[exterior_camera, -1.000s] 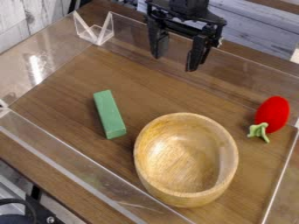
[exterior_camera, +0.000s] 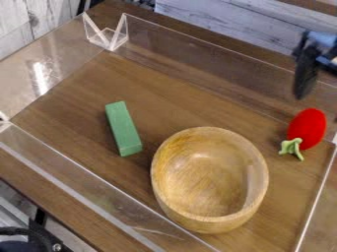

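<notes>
My gripper is a dark, motion-blurred shape at the upper right edge, above and behind a red pepper-like object with a green stem. A wooden bowl sits in the lower middle, empty. A green block lies at the left of the wooden surface.
Clear acrylic walls edge the work surface, with a small clear bracket at the back left. The centre and back of the surface are bare. A black cable lies at the bottom left.
My gripper has swept from the back middle to the right edge, over toward the red pepper. The pepper, bowl and green block have not moved.
</notes>
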